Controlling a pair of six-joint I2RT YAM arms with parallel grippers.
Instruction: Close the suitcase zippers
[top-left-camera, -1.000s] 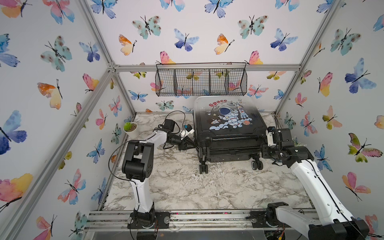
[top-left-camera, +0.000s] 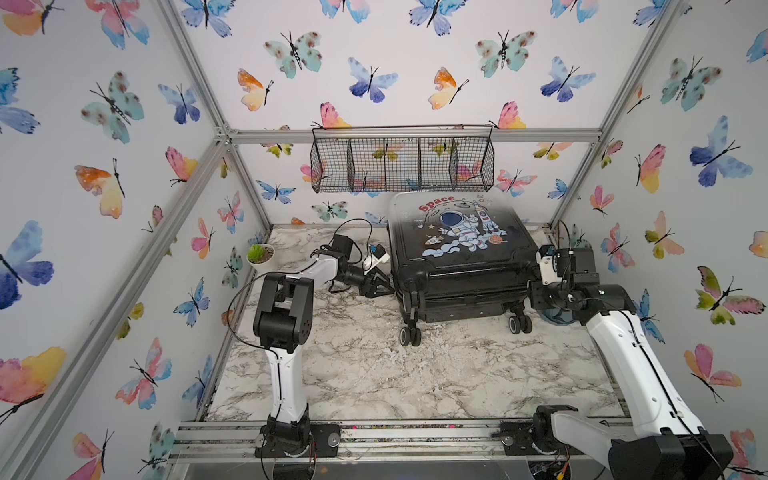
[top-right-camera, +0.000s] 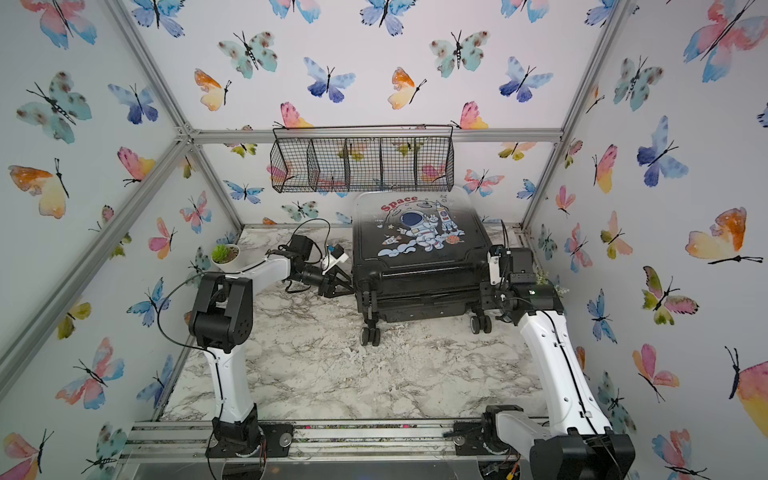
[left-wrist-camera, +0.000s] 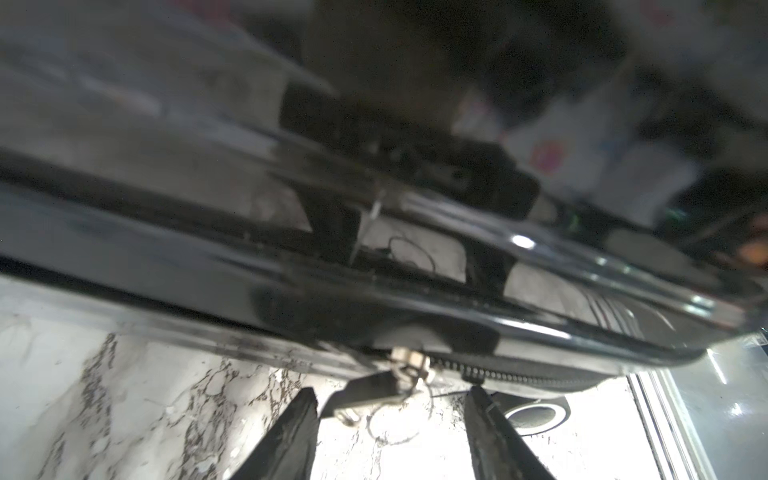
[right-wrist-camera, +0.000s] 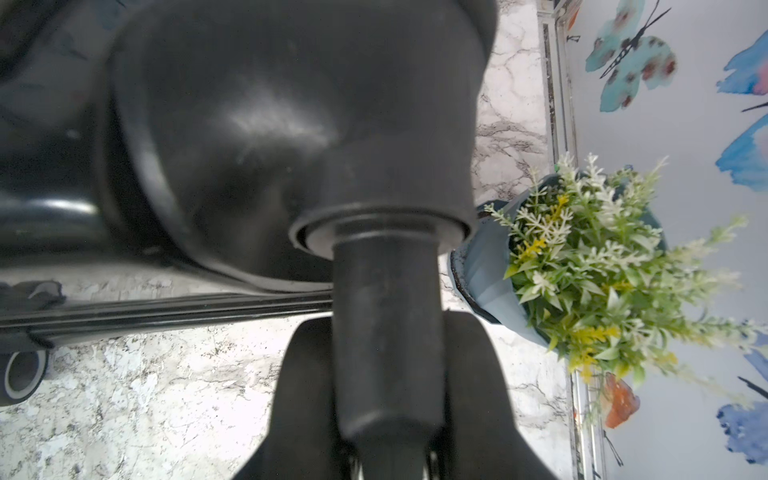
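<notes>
The black suitcase lies flat with its astronaut print up and its wheels toward the front of the table. At its left side my left gripper stands open. A metal zipper pull with a dark tab hangs from the seam, in front of and between the parted fingers, not gripped. Zipper teeth show to the right of the pull. At the suitcase's front right corner, my right gripper is shut on a black wheel post that projects from the corner.
A potted plant stands close to the right gripper, against the right wall. Another small plant sits at the back left. A wire basket hangs behind the suitcase. The table's front part is bare.
The suitcase has shifted slightly right, and my right gripper has moved the same way. My left arm has also come a little to the right, its gripper still open.
</notes>
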